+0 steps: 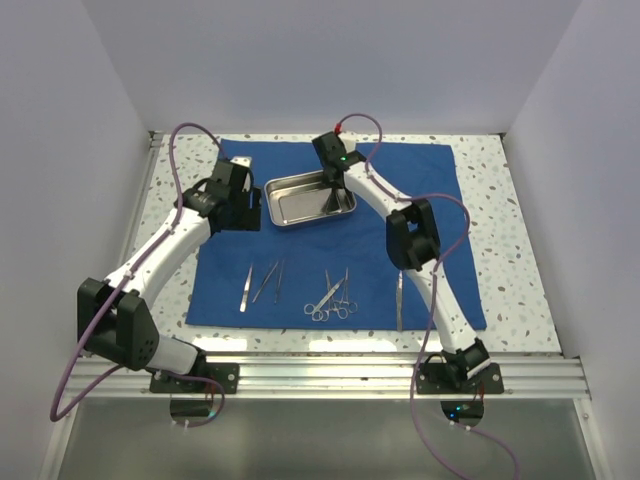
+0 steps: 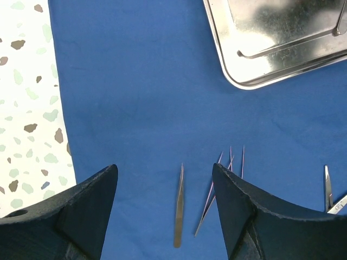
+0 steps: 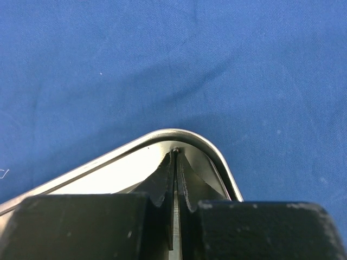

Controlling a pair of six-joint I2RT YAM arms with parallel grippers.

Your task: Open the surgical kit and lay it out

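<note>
The steel tray (image 1: pixel 283 216) sits on the blue cloth, upper middle of the top view. My right gripper is down in a rounded corner of it, shut on a slim metal scalpel handle. The fingers (image 3: pixel 161 187) cover most of that handle; only its tip (image 3: pixel 175 150) shows above them. In the left wrist view the handle's rounded end (image 2: pixel 341 26) shows over the tray floor. My left gripper hovers above the cloth left of the tray, open and empty. Below it lie a thin blade-like tool (image 2: pixel 179 214) and tweezers (image 2: pixel 209 200).
Toward the front of the cloth (image 1: pixel 370 255), several ring-handled scissors or clamps (image 1: pixel 325 308) lie grouped. A long slim tool (image 1: pixel 399 300) lies apart on the right. Bare cloth separates them. The right forearm (image 1: pixel 412 225) spans the cloth's right half.
</note>
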